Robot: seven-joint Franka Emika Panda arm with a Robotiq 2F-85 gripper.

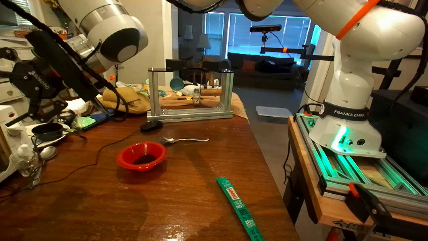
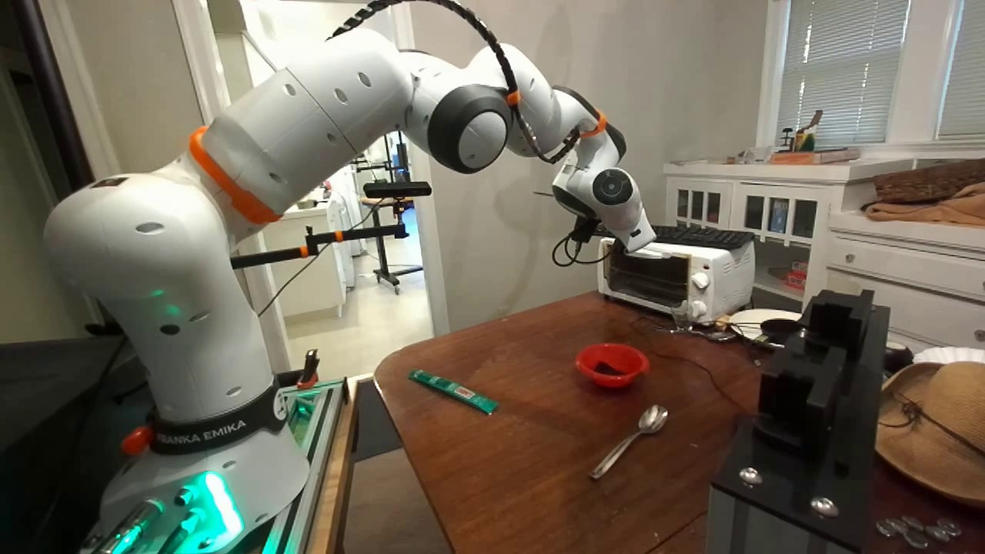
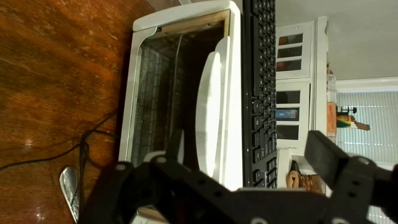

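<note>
My gripper is open, its fingers spread wide with nothing held between them. It faces the front of a white toaster oven (image 2: 725, 268), with a keyboard (image 3: 261, 74) lying on top. In the wrist view the oven's long white handle (image 3: 209, 112) shows beyond the fingers, in line with the gap nearer the left finger. I cannot tell how far the glass door stands from its frame. In exterior view 1 the gripper hangs at the far left, above the table's oven side; in exterior view 2 the arm mostly hides it.
A red bowl (image 2: 613, 365) with something dark inside sits mid-table. A spoon (image 2: 629, 442) and a green stick packet (image 2: 452, 392) lie apart from it. Near the oven are a glass (image 1: 24, 162), a black pan (image 1: 47, 131) on a plate, and loose cables.
</note>
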